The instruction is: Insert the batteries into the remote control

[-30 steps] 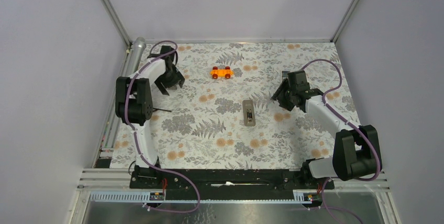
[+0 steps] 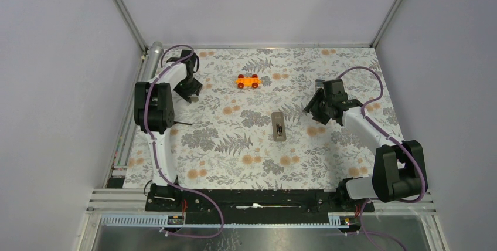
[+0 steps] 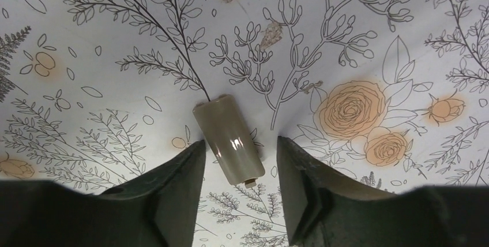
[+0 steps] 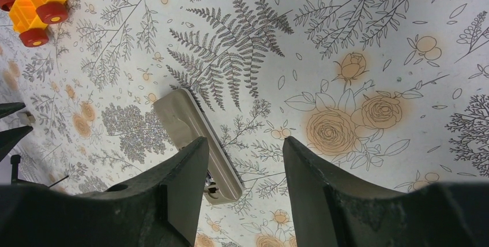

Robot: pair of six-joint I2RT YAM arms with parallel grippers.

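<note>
A grey-brown battery (image 3: 229, 137) cover lies on the floral mat at the back left, between the open fingers of my left gripper in the left wrist view; a gap shows on both sides of it. The remote control (image 2: 279, 126) lies at the middle of the mat, its battery compartment uncovered with something metallic inside; in the right wrist view its upper end (image 4: 173, 108) shows beyond a finger. My right gripper stands open above the mat, right of the remote, with nothing between its fingers.
An orange toy car (image 2: 248, 81) stands at the back middle. A thin dark rod (image 2: 184, 123) lies below the left gripper. A small grey object (image 2: 318, 83) is partly hidden behind the right gripper. The front middle is clear.
My left arm has shifted slightly at the back left over the last second, and the battery cover shows more beside its gripper. The right arm has not visibly moved.
</note>
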